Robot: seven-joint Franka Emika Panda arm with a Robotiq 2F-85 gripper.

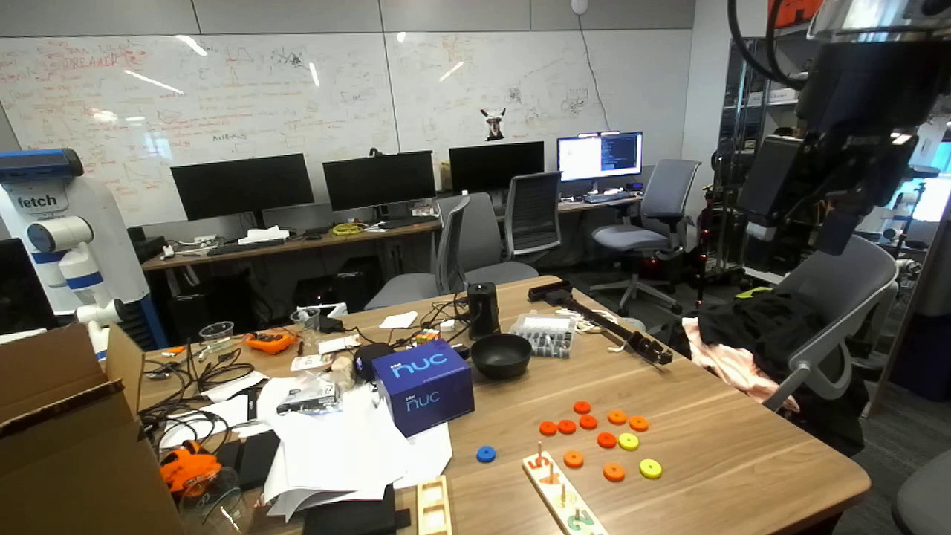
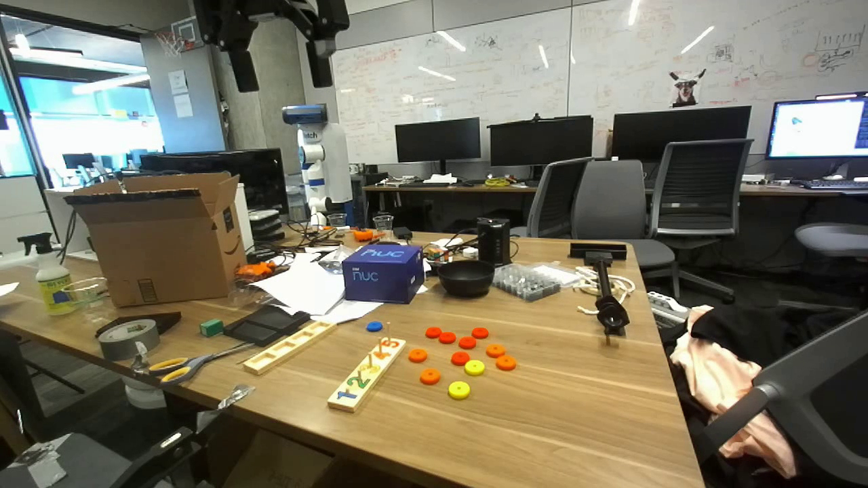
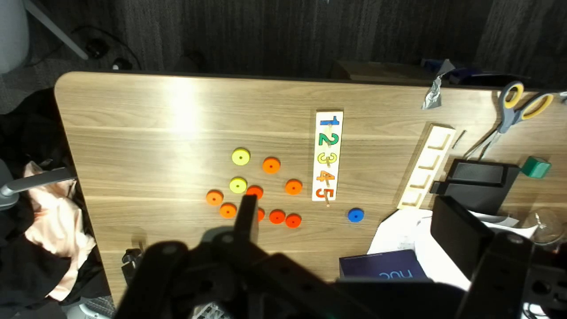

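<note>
High over the table, my gripper (image 2: 283, 81) stands open, its two fingers wide apart with only air between them. A pale wooden board (image 3: 328, 154) with pegs and the painted numbers 1 to 5 lies flat on the table. Near its 5 end rests a single blue ring (image 3: 356, 215). Spread on the other side are two yellow rings (image 2: 459, 390), several orange rings (image 2: 429, 375) and several red rings (image 2: 460, 358). In the wrist view, one finger (image 3: 246, 218) covers part of the red group. No rings show on the pegs.
An empty wooden tray (image 2: 289, 348), scissors (image 3: 510, 114) and a black holder lie beyond the board. A blue NUC box (image 2: 382, 274), a black bowl (image 2: 466, 278) and a parts case (image 2: 529, 281) stand farther back. The table's front right is bare.
</note>
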